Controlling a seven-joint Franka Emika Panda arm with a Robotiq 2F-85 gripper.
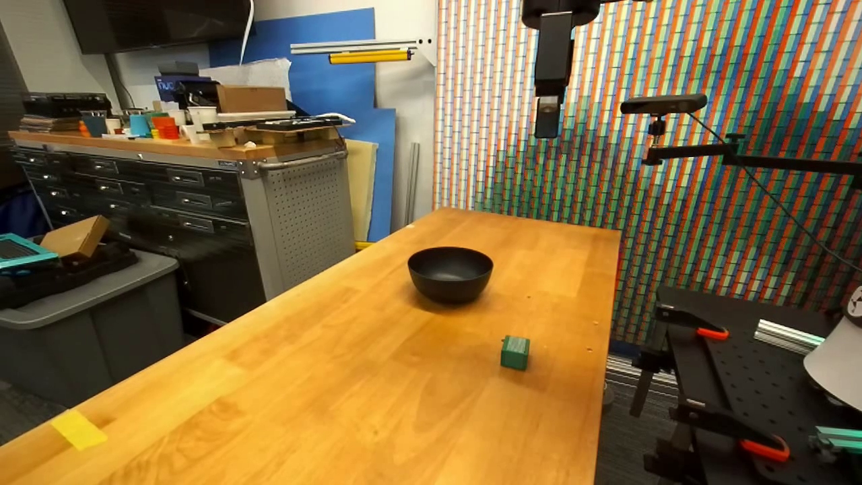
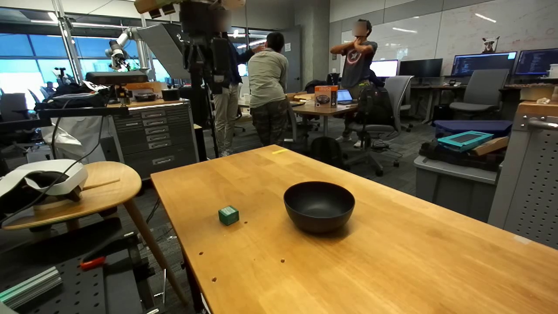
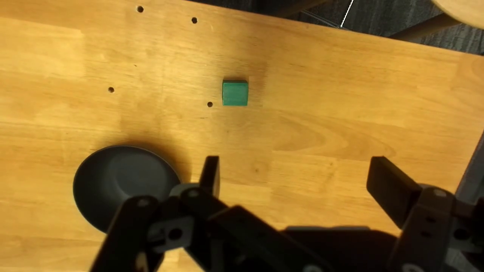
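Observation:
A small green block (image 1: pixel 514 353) rests on the wooden table, apart from a round black bowl (image 1: pixel 450 276) that looks empty. In the second exterior view the block (image 2: pixel 228 215) lies to the left of the bowl (image 2: pixel 319 206). High over the table, my gripper (image 1: pixel 547 121) appears side-on in the first exterior view. From the wrist, my gripper is open, its fingers wide apart with only bare table visible beyond them. The block (image 3: pixel 235 93) sits above the gap in that view, and the bowl (image 3: pixel 127 181) is partly covered by the left finger.
Bare wood surrounds block and bowl on the table (image 1: pixel 347 380). Yellow tape (image 1: pixel 78 429) marks a near corner. Beside the table stand a black cart (image 1: pixel 751 356) with clamps and a round stool (image 2: pixel 112 183). Several people are in the background.

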